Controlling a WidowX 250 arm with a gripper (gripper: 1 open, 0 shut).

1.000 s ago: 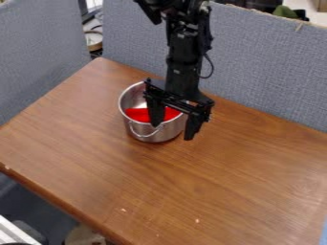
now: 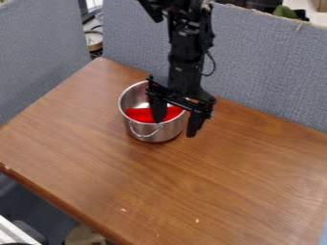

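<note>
A steel pot (image 2: 134, 127) with a wire handle stands on the wooden table (image 2: 192, 191), left of the middle of the view, with something red (image 2: 141, 115) inside it. The black gripper (image 2: 174, 124) is over the pot's right side, its fingers pointing down, one over the inside of the pot and one by the outer right edge. The fingers stand apart; whether anything is between them, such as the pot's wall, I cannot tell.
Grey padded walls (image 2: 269, 77) border the table at the back and left. The front and right of the table are bare. Some clutter lies beyond the walls.
The gripper has shifted very slightly to the right over the last second. The pot and the red item look the same.
</note>
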